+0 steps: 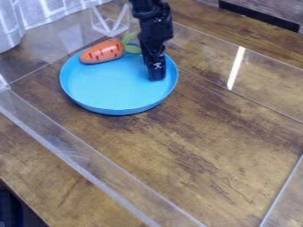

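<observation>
A blue round plate [116,89] sits on the wooden table. On its upper left lies an orange carrot-like object [102,53]. My dark gripper [154,69] reaches down from the top centre to the plate's upper right, beside a green object [134,41] at the back of the plate. Its fingers are dark and small in the view; whether they hold anything cannot be seen.
Clear plastic edges run along the left side of the wooden table. A white transparent item stands at the top left. The right and front of the table are clear.
</observation>
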